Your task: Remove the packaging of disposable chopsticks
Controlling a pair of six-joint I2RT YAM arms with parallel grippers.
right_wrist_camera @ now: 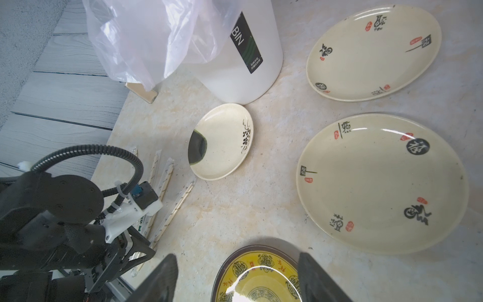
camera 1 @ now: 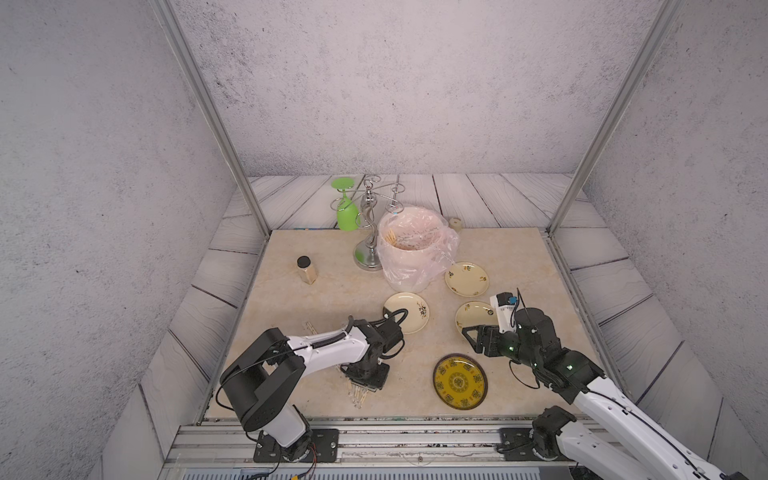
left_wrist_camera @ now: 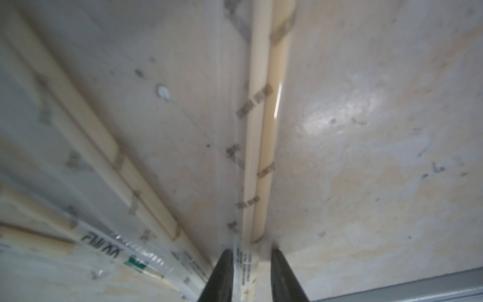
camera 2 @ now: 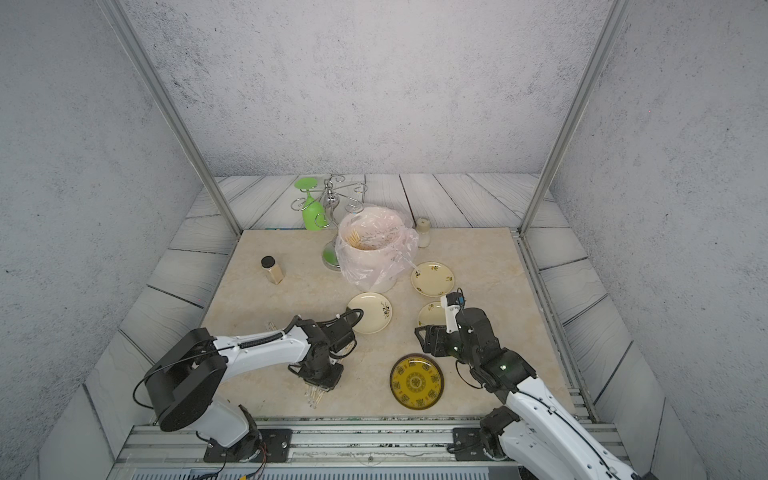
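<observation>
In the left wrist view, a pair of wooden chopsticks in a clear printed sleeve [left_wrist_camera: 256, 141] runs down to my left gripper. That gripper is part open, its fingertips one on each side of the sleeve's lower end with gaps showing. More wrapped chopsticks [left_wrist_camera: 108, 156] lie to the left. From above, my left gripper [camera 1: 366, 384] is low at the front left, hiding much of the chopsticks [camera 1: 357, 396]. My right gripper is part open and empty, above the table by the brown-yellow plate [right_wrist_camera: 259, 276].
A white bin [right_wrist_camera: 241, 65] lined with a pink bag [camera 1: 416, 276] stands at the back, beside a metal rack [camera 1: 368, 252] with a green glass [camera 1: 346, 216]. Cream plates [camera 1: 466, 280] lie right of centre. A black-capped bottle [camera 1: 307, 272] stands at left.
</observation>
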